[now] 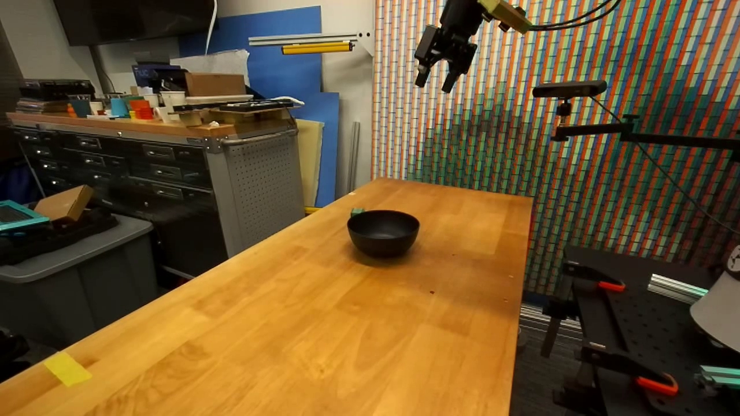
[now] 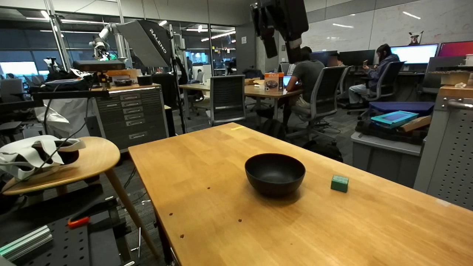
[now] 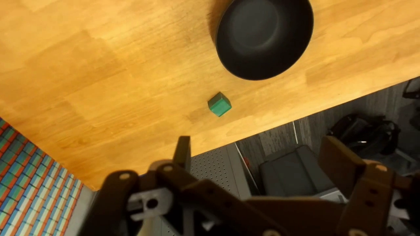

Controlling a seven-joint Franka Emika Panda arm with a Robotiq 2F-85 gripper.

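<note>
A green block (image 2: 339, 183) lies on the wooden table beside a round black bowl (image 2: 275, 175), with a gap between them. From the wrist view the block (image 3: 219, 104) shows whole, and the bowl (image 3: 263, 37) looks empty inside. In exterior view 1 the bowl (image 1: 383, 233) hides most of the block (image 1: 356, 211). High above the table hangs my gripper (image 1: 435, 81), well clear of both things. Its fingers (image 3: 182, 152) stand wide apart in the wrist view, and nothing is held between them.
The wooden table (image 1: 298, 333) is otherwise bare apart from yellow tape (image 1: 67, 368) near one corner. A camera on an arm (image 1: 569, 89) stands off the table's side. A drawer cabinet (image 1: 125, 163) and a grey bin (image 1: 83, 277) are beyond the opposite edge.
</note>
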